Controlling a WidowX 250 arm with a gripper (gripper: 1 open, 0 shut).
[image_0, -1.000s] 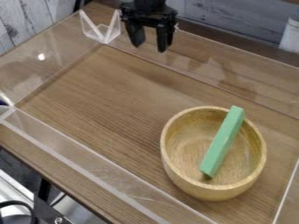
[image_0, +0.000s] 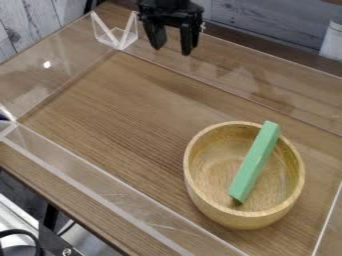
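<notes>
My black gripper (image_0: 171, 38) is at the top centre of the camera view, above the wooden table (image_0: 114, 110). Its fingers point down; whether they hold anything or how far apart they are is hard to tell. A beige round bowl (image_0: 203, 183) stands at the lower right, with a long green block (image_0: 254, 160) lying tilted inside it, far from my gripper.
A clear acrylic V-shaped piece (image_0: 116, 30) stands at the top left, left of my gripper. A white cylinder (image_0: 333, 38) is at the top right edge. Black cables (image_0: 16, 236) lie at the bottom left. The middle and left of the table are otherwise clear.
My gripper moved slightly up from a second ago. The bowl and green block have not moved.
</notes>
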